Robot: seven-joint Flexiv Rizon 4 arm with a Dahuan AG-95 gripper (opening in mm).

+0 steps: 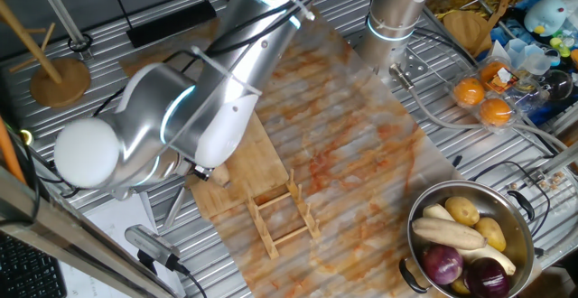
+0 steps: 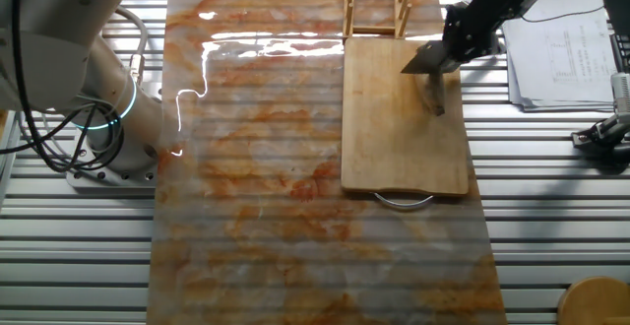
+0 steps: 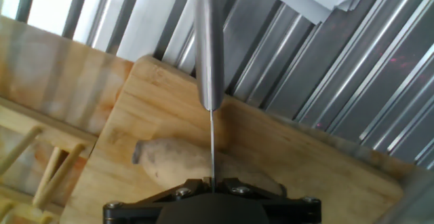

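My gripper is shut on a knife, seen edge-on in the wrist view. Its thin blade point(image 3: 212, 139) runs from between the fingers to a grey metal handle point(image 3: 209, 44) pointing away. A pale brown, elongated root vegetable point(image 3: 169, 161) lies on the wooden cutting board point(image 3: 129, 132), partly hidden behind the blade and the gripper. In exterior view 2 the dark blade point(image 2: 425, 61) hangs over the board beside the vegetable point(image 2: 434, 95); whether they touch, I cannot tell. The arm hides most of the gripper in exterior view 1, where the handle point(image 1: 173, 209) sticks out below.
A wooden rack point(image 1: 287, 220) stands against one end of the board. At the lower right of exterior view 1 is a metal pot point(image 1: 417, 244) holding several vegetables. Papers point(image 2: 561, 59) lie off the board's side. The marbled mat point(image 2: 266, 236) is largely clear.
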